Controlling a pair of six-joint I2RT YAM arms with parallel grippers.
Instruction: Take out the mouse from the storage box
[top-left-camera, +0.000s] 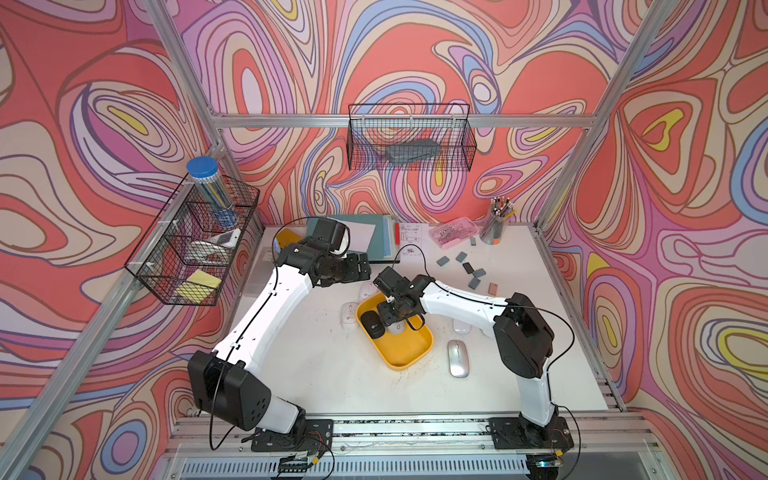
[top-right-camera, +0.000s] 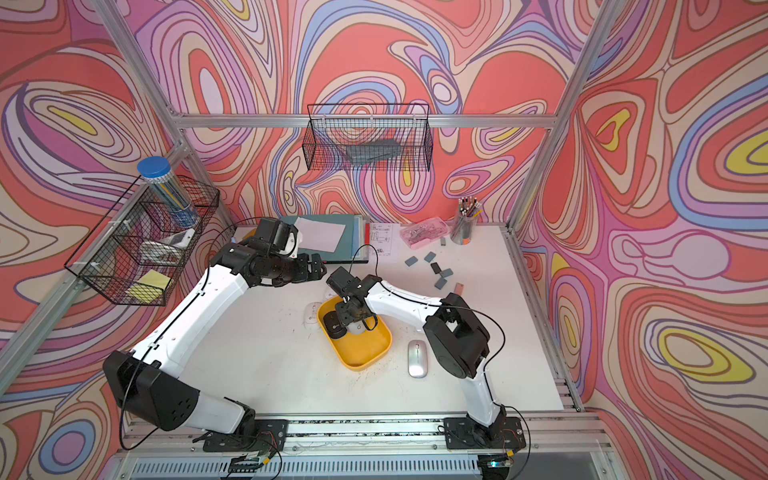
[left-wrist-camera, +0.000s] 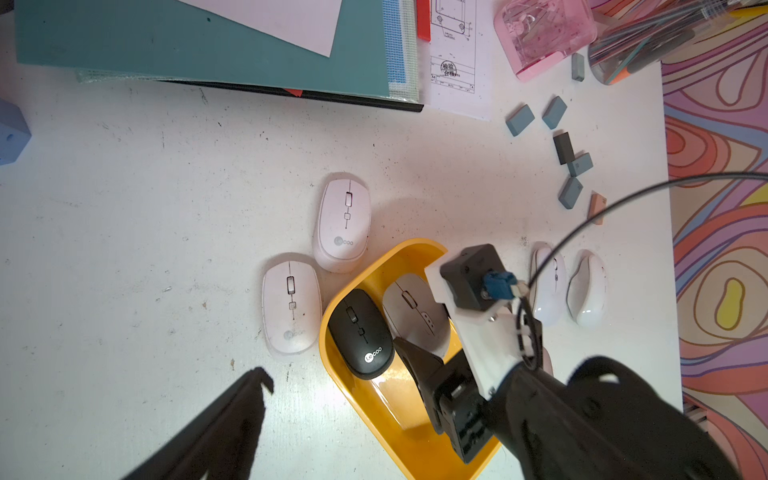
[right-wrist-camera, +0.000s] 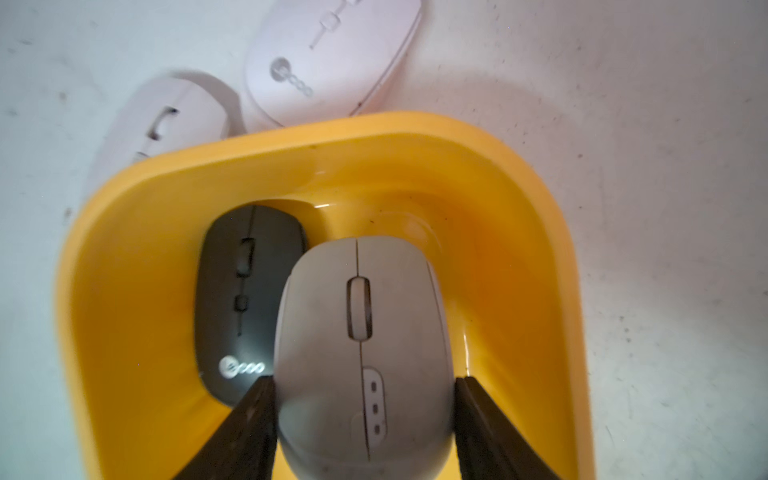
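Note:
The yellow storage box (top-left-camera: 410, 352) sits at the table's centre, holding a black mouse (left-wrist-camera: 360, 332) and a grey mouse (right-wrist-camera: 360, 352). In the right wrist view my right gripper has its fingers on both sides of the grey mouse, at or very near its body; whether they grip it is unclear. My left gripper (top-left-camera: 353, 270) hangs open above the table, up and left of the box, with nothing between its fingers.
Two white mice (left-wrist-camera: 290, 308) lie beside the box's back left. More mice, including a silver one (top-left-camera: 457, 358), lie to its right. Folders, a pink container (top-left-camera: 453, 232), a pen cup and small blocks fill the back. The front left is clear.

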